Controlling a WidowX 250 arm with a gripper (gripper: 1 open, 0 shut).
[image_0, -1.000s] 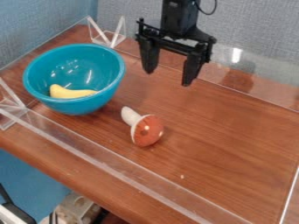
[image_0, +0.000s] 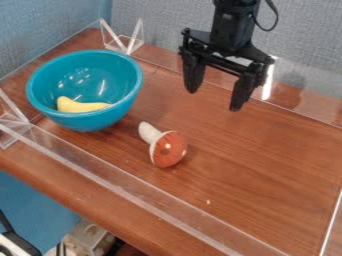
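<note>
My black gripper (image_0: 217, 80) hangs open over the back middle of the wooden table (image_0: 247, 175), with nothing between its fingers. Below it and to the left, a toy mushroom (image_0: 167, 149) with a red-orange cap and white stem lies on its side. At the left stands a blue bowl (image_0: 114, 70) holding a yellow curved object (image_0: 80, 105) that looks like a banana.
Clear plastic edging runs along the front and back of the table. Clear frames (image_0: 11, 126) stand at the left and back corner. The right of the table is free. Cables and fittings sit below at the lower left.
My gripper has moved a little to the right over the last second. The bowl, yellow object and mushroom have not moved.
</note>
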